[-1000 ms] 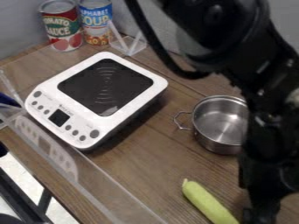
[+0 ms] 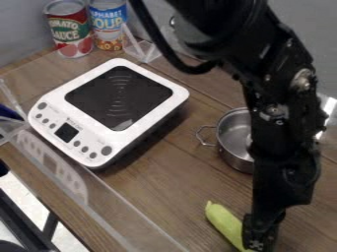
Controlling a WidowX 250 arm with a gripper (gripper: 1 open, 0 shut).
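My gripper (image 2: 261, 231) is low at the bottom right, its black fingers pointing down beside the right end of a yellow-green elongated object (image 2: 224, 221) lying on the wooden table. The fingertips overlap that end; whether they touch it is unclear, and how far apart they stand is hard to see. A steel pot (image 2: 231, 133) sits behind the gripper, partly hidden by the arm.
A white induction cooker (image 2: 85, 132) occupies the left-centre. Soup and tomato sauce cans (image 2: 70, 27) stand at the back left. Clear plastic rails (image 2: 93, 207) line the left edge. Bare table (image 2: 158, 187) lies at centre front.
Over the last second my gripper has moved left and slightly up in the picture, to the end of the yellow-green object, covering more of it and of the pot.
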